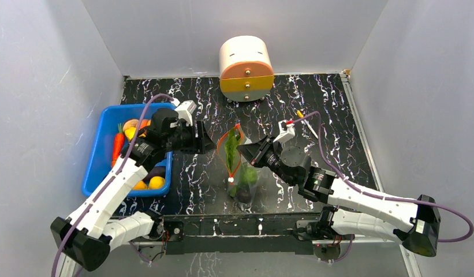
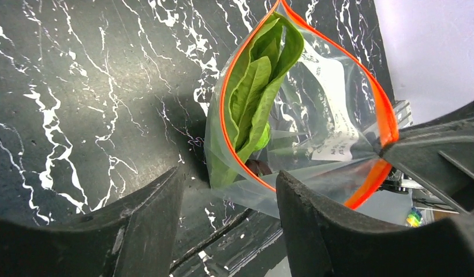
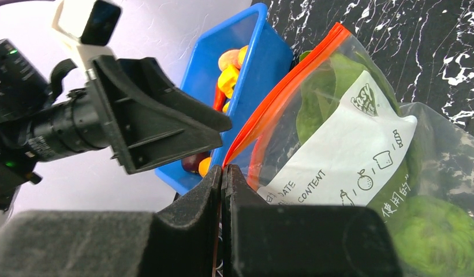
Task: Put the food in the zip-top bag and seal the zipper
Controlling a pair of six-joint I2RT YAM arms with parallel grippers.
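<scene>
The clear zip bag (image 2: 332, 98) with an orange zipper rim stands upright, its mouth gaping toward the left. Inside it are green leaves (image 2: 254, 86), a round green item (image 3: 436, 236) and a dark item (image 1: 242, 196) low down. My right gripper is shut on the bag's orange rim, on the side away from the left arm. Just left of the bag's mouth, my left gripper is part open and empty, its fingertips close to the near rim but apart from it in the top view.
A blue bin (image 1: 91, 167) with toy produce, including a carrot (image 1: 118, 144), stands at the left. A rounded drawer box (image 1: 246, 63) sits at the back. A marker-like tool (image 1: 307, 126) lies behind the right arm. Dark marbled table between bin and bag is clear.
</scene>
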